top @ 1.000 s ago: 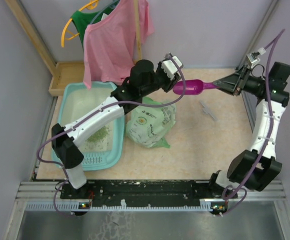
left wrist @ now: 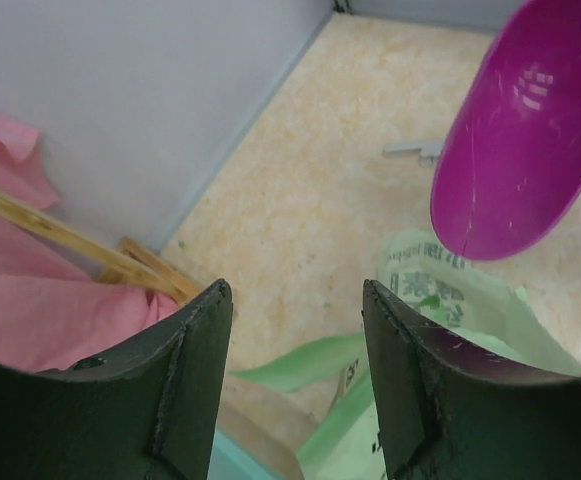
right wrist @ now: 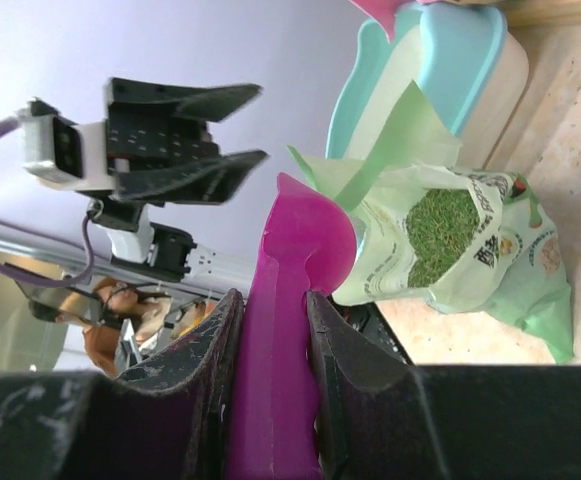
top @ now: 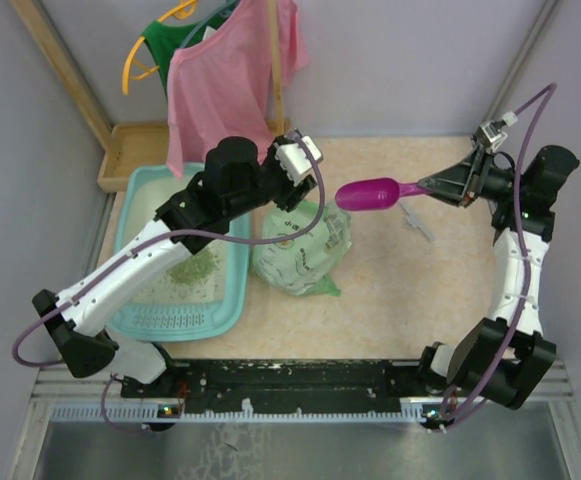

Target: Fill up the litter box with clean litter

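Observation:
A magenta scoop (top: pixel 368 194) is held in the air by its handle, with my right gripper shut on it. No litter shows on the scoop. Left of and below it lies the pale green litter bag (top: pixel 305 255), its torn flaps rising at the top and a green patch on its side. My left gripper hangs over the bag's back end, fingers apart and nothing between them. At the left stands the litter box (top: pixel 232 300), a light blue tray with a patch of green granules (top: pixel 195 266) inside; my left arm hides part of it.
Pink cloth (top: pixel 225 95) hangs behind the box, beside a wooden pole (top: pixel 275 60). A wooden tray (top: pixel 130 150) sits at the back left. A small grey item (top: pixel 416 220) lies on the floor below the scoop. The floor's right half is mostly clear.
My left gripper has drawn back leftward from beside the scoop and moved toward the front. The right arm has shifted the scoop slightly left. Bag and box have stayed put.

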